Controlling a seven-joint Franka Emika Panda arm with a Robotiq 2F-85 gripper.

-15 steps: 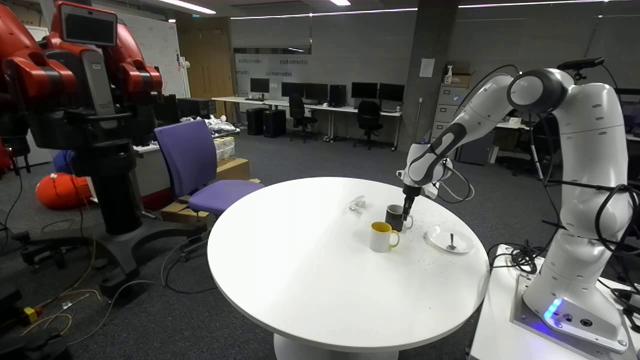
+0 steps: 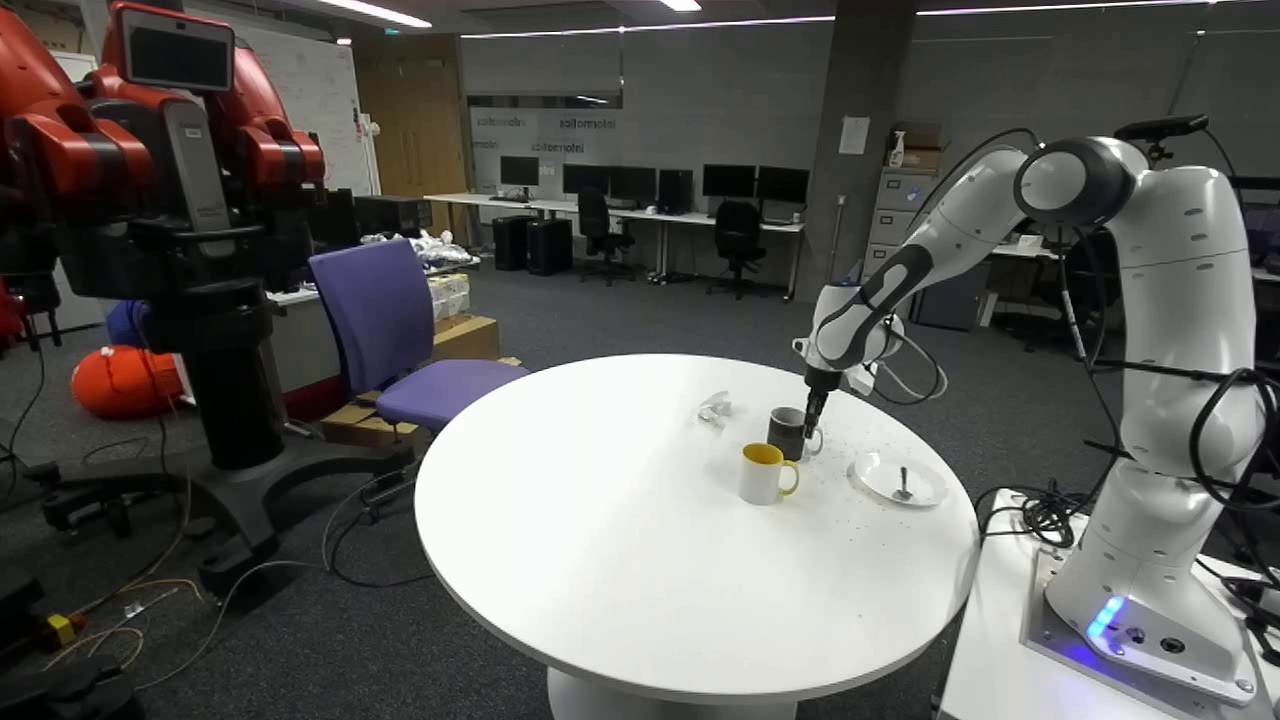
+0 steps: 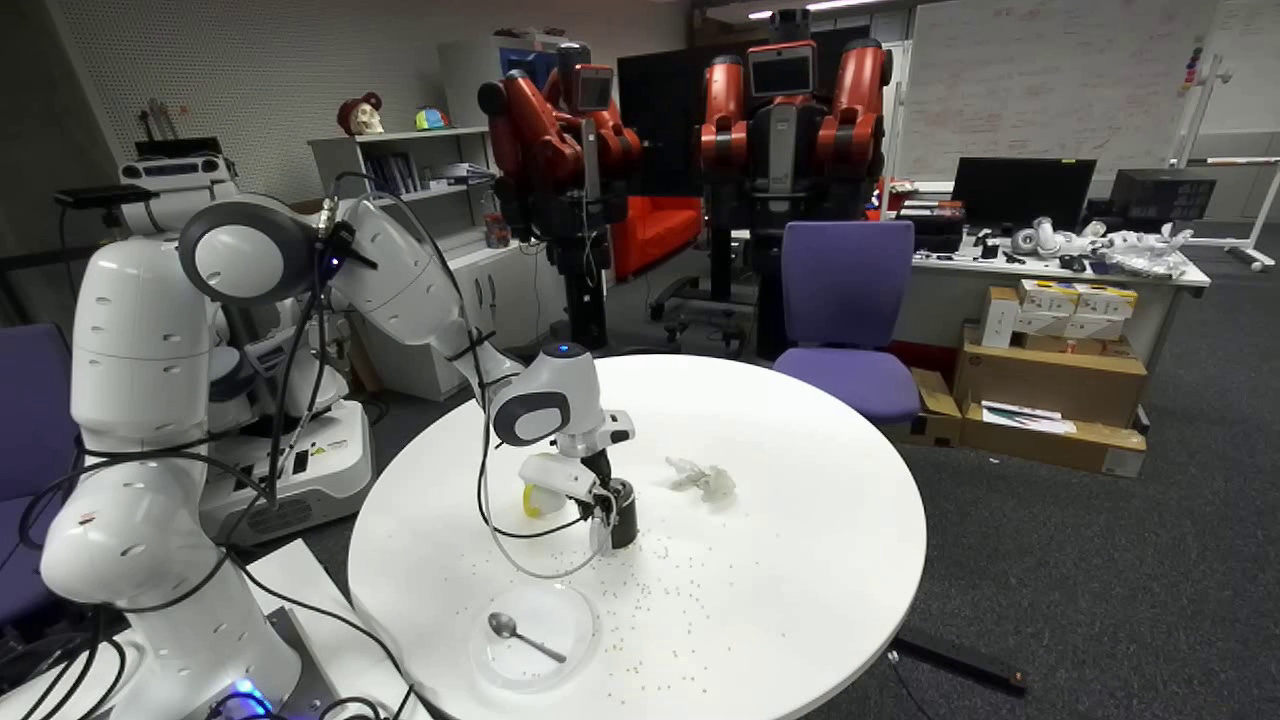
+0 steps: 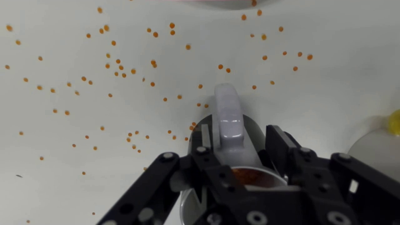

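Note:
A dark mug (image 2: 786, 434) with a light handle stands upright on the round white table (image 2: 600, 540). In the wrist view its pale handle (image 4: 230, 123) rises between the fingers of my gripper, which is part open. The left finger (image 4: 205, 137) lies close along the handle; a gap separates the right finger (image 4: 277, 140) from it. Something orange shows inside the mug, whose body is partly hidden by the gripper. A white mug with a yellow inside (image 2: 759, 480) stands close by, and my arm partly covers it in exterior view 2.
A white plate (image 3: 578, 654) holds a metal spoon (image 3: 524, 636). Crumpled clear plastic (image 3: 704, 479) lies beyond the dark mug. Small orange grains dot the table around the mug and plate. The wide side towards the purple chair (image 2: 402, 342) is clear.
The dark mug has shifted very slightly left in exterior view 1, and my gripper has moved a touch the same way. Everything else looks unmoved.

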